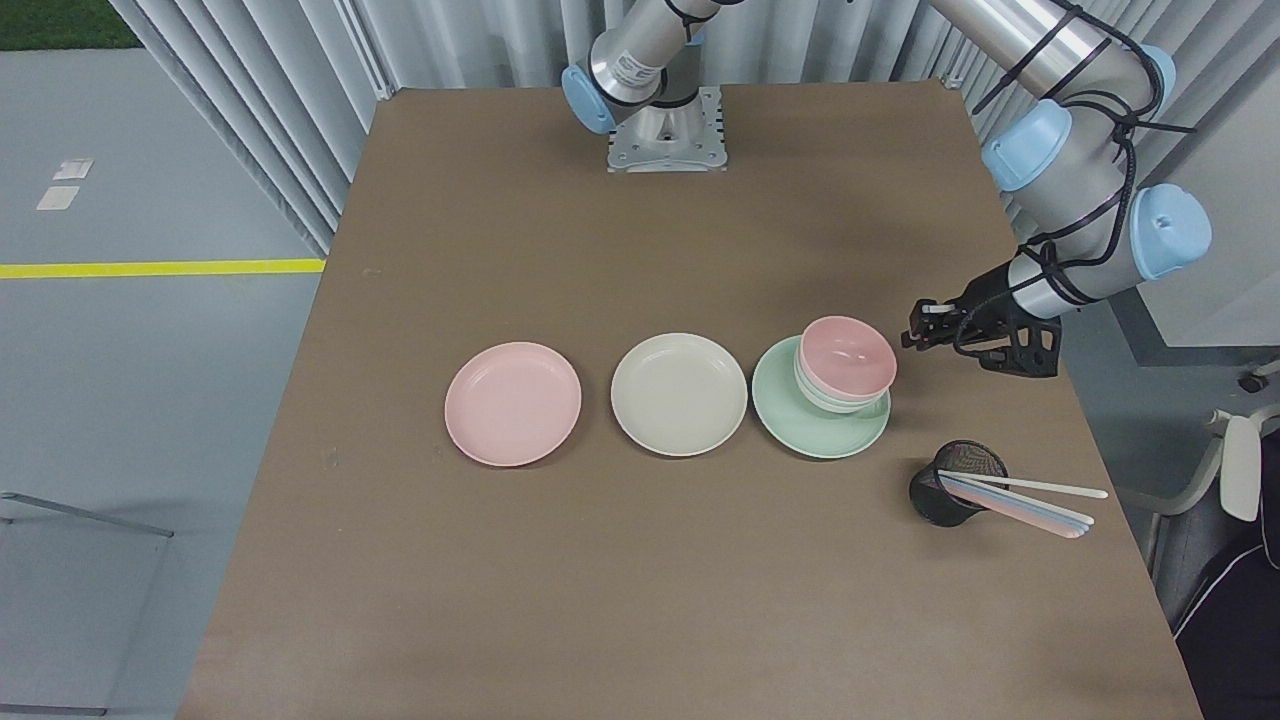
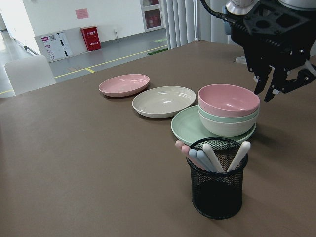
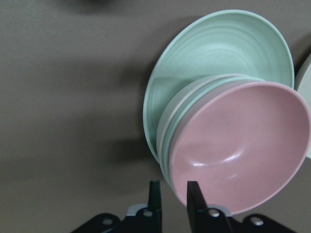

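Observation:
A pink bowl (image 1: 847,350) tops a nested stack with a mint bowl (image 2: 228,118) and a white bowl (image 2: 226,128), resting on the green plate (image 1: 798,419). In the wrist view the stack sits off-centre on that plate. My gripper is just beside the stack's rim, fingers apart and nothing visible between them; in the left view it hangs right of and above the bowls. A cream plate (image 1: 678,394) and a pink plate (image 1: 512,403) lie to the left.
A black mesh cup (image 2: 217,192) with chopsticks stands near the table's right edge, in front of the stack. My own arm (image 1: 667,140) is mounted at the back. The table's (image 1: 576,588) front and back middle are clear.

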